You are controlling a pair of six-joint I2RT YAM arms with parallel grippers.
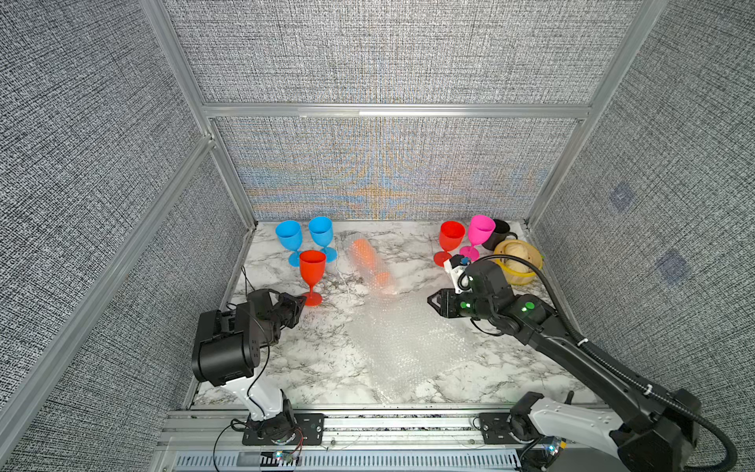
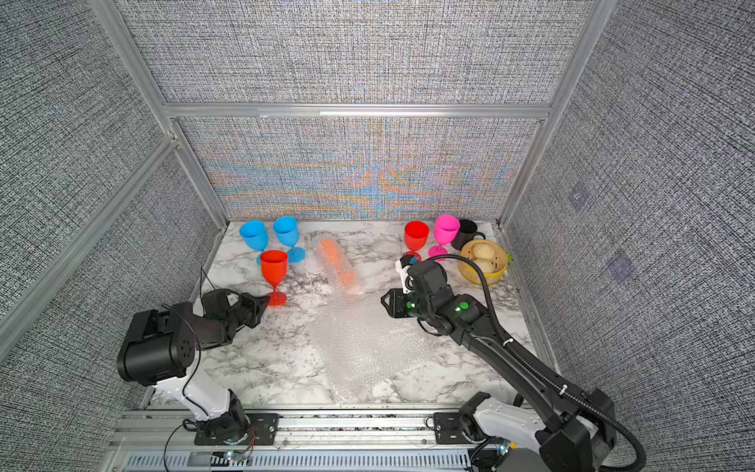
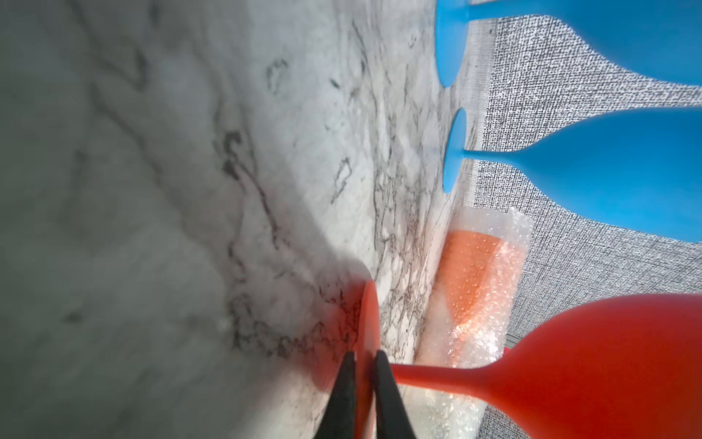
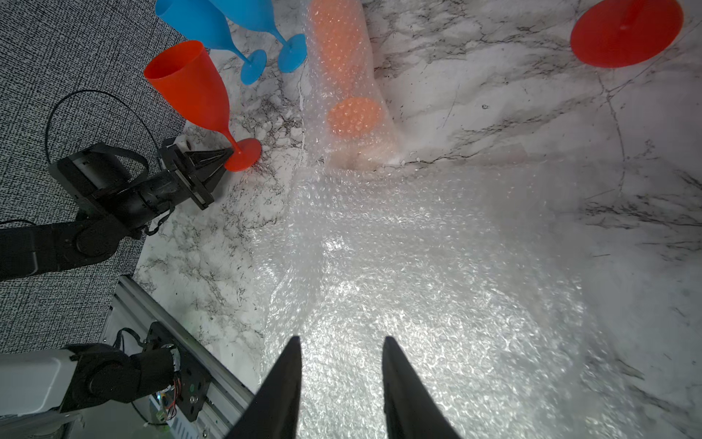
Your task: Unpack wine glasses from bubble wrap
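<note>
An upright red wine glass stands on the left side of the marble table. In the left wrist view the nearly closed fingers of my left gripper lie on either side of its thin base; whether they grip it I cannot tell. A long orange bundle in bubble wrap lies at the middle back. From its near end a loose, clear sheet of bubble wrap spreads flat toward the front. Over that sheet my right gripper hangs open, with nothing between its fingers.
Two blue glasses stand at the back left. Another red glass, a pink glass, a black mug and a yellow bowl occupy the back right. Bare marble shows at the front left.
</note>
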